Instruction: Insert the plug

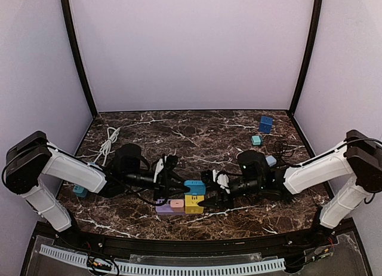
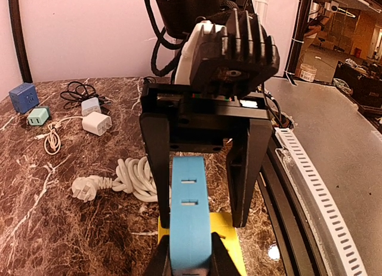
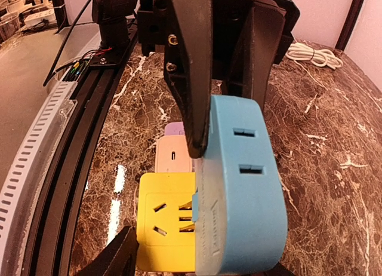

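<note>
A light-blue plug (image 1: 194, 186) with two slots on top is held by my left gripper (image 1: 187, 187), shut on it; in the right wrist view the plug (image 3: 237, 198) has its side prongs facing the yellow socket block (image 3: 164, 219), slightly apart or overlapping it in view. The yellow block (image 1: 194, 205) sits in a row with pink (image 1: 176, 205) and purple (image 1: 165, 209) blocks. My right gripper (image 1: 212, 201) is low beside the yellow block, its fingers apart; in the left wrist view it stands behind the blue plug (image 2: 190, 222), facing the yellow block (image 2: 230, 240).
A blue cube (image 1: 265, 123), a mint adapter (image 1: 256, 140), white chargers (image 2: 96, 123) and black cables lie at the back right. White cable (image 1: 107, 141) lies at the left, more white cable (image 2: 131, 179) near the blocks. The table's middle back is clear.
</note>
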